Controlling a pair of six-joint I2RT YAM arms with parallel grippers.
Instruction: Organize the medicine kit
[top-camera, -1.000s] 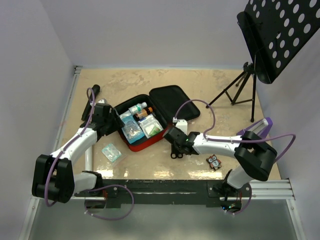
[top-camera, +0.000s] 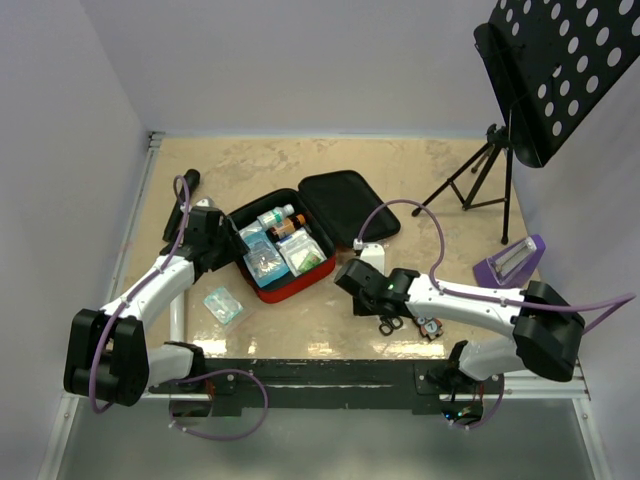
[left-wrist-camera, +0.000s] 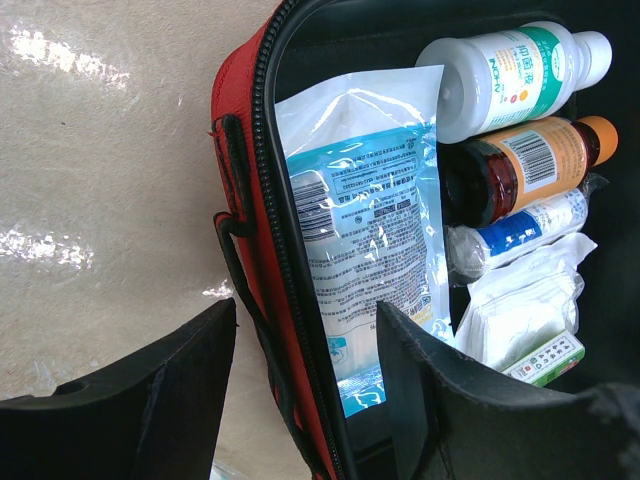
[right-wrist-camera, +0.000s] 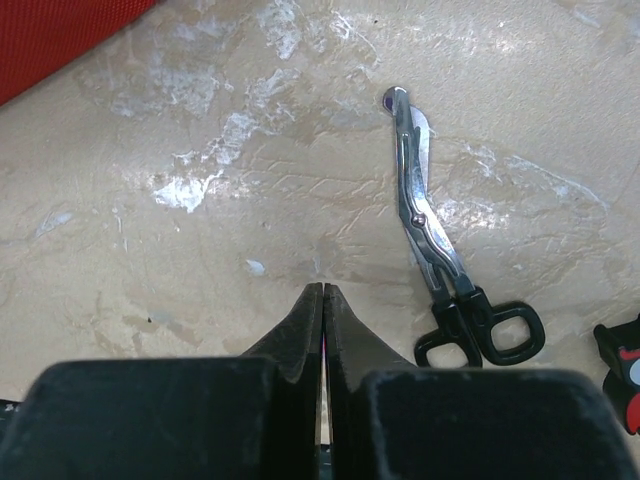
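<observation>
The red and black medicine kit (top-camera: 290, 288) lies open, with its black lid (top-camera: 350, 202) folded back. Over the kit's left edge my left gripper stands open, nothing held; a blue-and-white packet (left-wrist-camera: 375, 225) lies inside, below the fingers. My right gripper is shut, with nothing visible between its fingers. Black-handled scissors (right-wrist-camera: 420, 215) rest on the table, to the right of that gripper and apart from it in the right wrist view. From above, the right arm hides most of their blades.
The kit also holds a white bottle (left-wrist-camera: 510, 80), a brown bottle (left-wrist-camera: 535, 165), a blue-white roll (left-wrist-camera: 530, 230) and white gauze (left-wrist-camera: 520, 300). A clear packet (top-camera: 223, 305), a red-black item (top-camera: 429, 327), a purple holder (top-camera: 510, 262) and a tripod (top-camera: 490, 170) stand around.
The right arm has moved right, away from the kit. The scissors' handles now appear farther right and slightly nearer the front edge. My right gripper missed the scissors; its fingers closed beside them on nothing. My left arm and the kit have stayed put.
</observation>
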